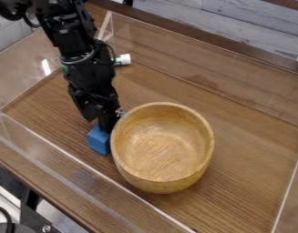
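The black gripper [105,118] reaches down from the top left to just above a small blue block [98,141], at the left side of a large tan bowl [169,164]. Its fingertips are at or very near the block's top; whether they touch it or how far they are apart is hard to tell. The bowl partly borders the block on the right.
A small white-and-green object [122,59] lies at the back, behind the arm. The wooden surface [224,64] is otherwise clear at the right and back. Its edges show along the left.
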